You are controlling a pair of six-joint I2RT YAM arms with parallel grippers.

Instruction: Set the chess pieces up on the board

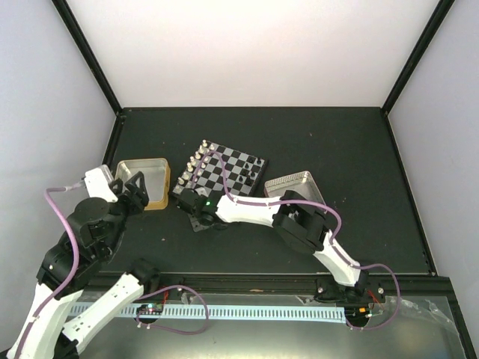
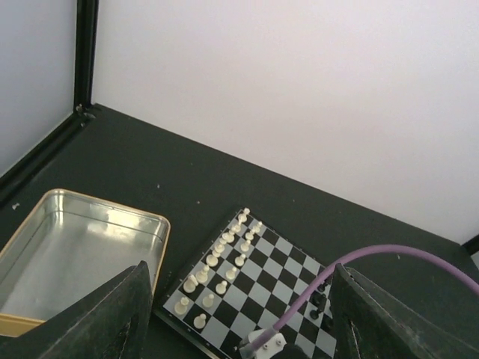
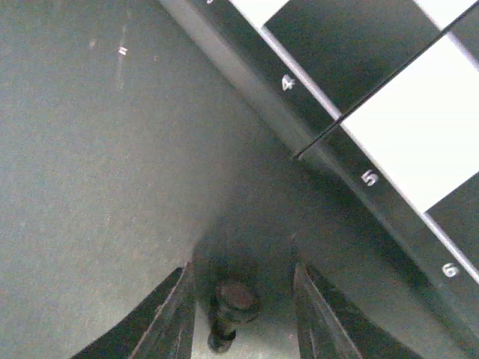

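Observation:
The chessboard (image 1: 234,163) holds white pieces along its left side (image 2: 212,260) and a few black pieces toward its right (image 2: 318,303). My left gripper is raised beside the yellow-edged tray, its fingers apart with nothing between them. My right gripper is low at the board's near-left edge, fingers apart on either side of a small black chess piece (image 3: 234,303) lying on the table outside the board; whether it touches the piece I cannot tell.
A metal tray with a yellow rim (image 1: 157,183) sits left of the board; another tray (image 1: 299,182) is at the right, partly under my right arm. The table's back and right are otherwise clear.

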